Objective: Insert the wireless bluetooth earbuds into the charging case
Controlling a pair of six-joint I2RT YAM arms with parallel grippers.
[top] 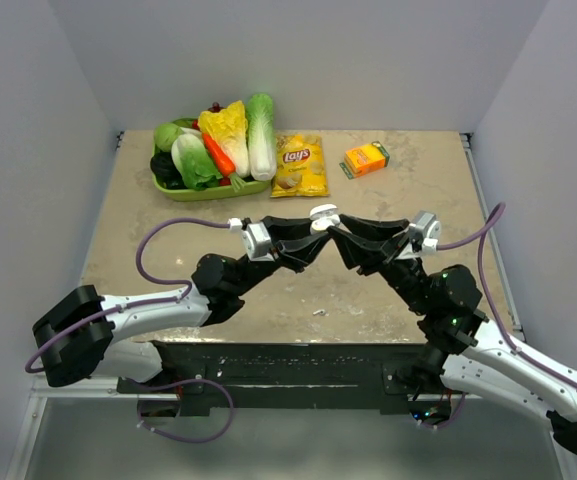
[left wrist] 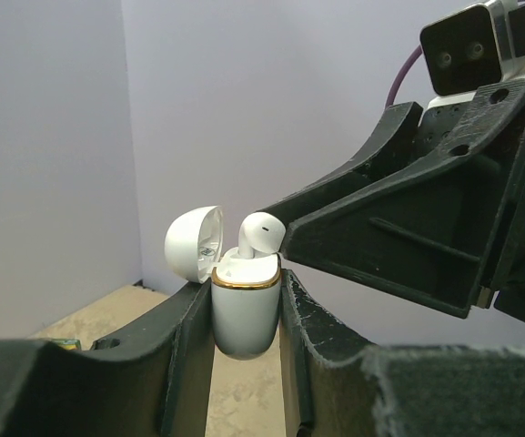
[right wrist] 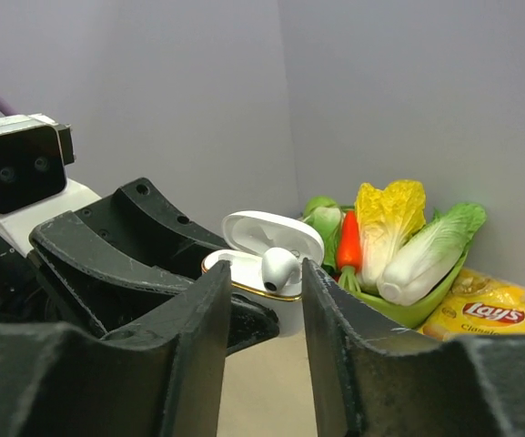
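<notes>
Above the table's middle, my left gripper is shut on the white, gold-banded charging case, upright with its lid open. A white earbud stands in the case's opening, its head above the rim. My right gripper is at the earbud from the right, its fingers parted on either side of it in the right wrist view. Whether they touch it is unclear. Whether the other slot holds an earbud I cannot tell.
A green basket of vegetables, a Lays bag and an orange box lie at the back of the table. The table's front middle is mostly clear, with a small light scrap on it.
</notes>
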